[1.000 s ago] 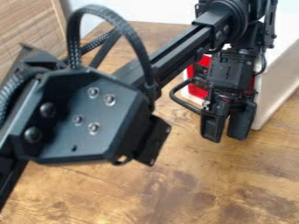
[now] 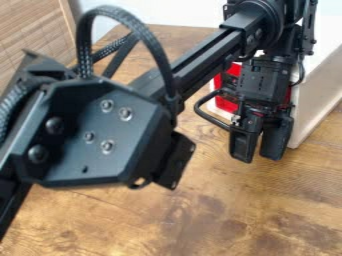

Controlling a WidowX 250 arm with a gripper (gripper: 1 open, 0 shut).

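Observation:
My black gripper [image 2: 261, 140] hangs pointing down at the right of the camera view, beside a white box-like object [image 2: 313, 95] that stands on the wooden table. Its two dark fingers sit close together; whether anything is between them I cannot tell. A red object [image 2: 227, 100] shows behind the gripper, mostly hidden by it and by the arm.
The arm's linkage and bracket [image 2: 107, 135] fill the left and middle of the view. The wooden table [image 2: 227, 215] is bare in the foreground. A wooden panel [image 2: 34, 35] stands at the upper left.

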